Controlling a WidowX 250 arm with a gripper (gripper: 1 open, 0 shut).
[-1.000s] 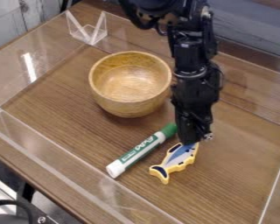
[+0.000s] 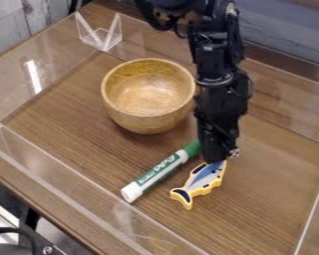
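My gripper [image 2: 218,151] is low over the table at the right of centre, its tip at the upper end of a yellow and blue fish-shaped toy [image 2: 199,185]; the fingertips are dark and hard to separate. A white and green tube [image 2: 157,173] lies diagonally just left of the fish, its upper end beside the gripper. A wooden bowl [image 2: 139,95] stands behind, left of the arm.
A clear wire-like holder [image 2: 99,33] stands at the back left. The wooden table [image 2: 63,139] is bare at the left and at the right. Raised edges border the back and left.
The gripper and arm have shifted very slightly; the fish and tube look unmoved.
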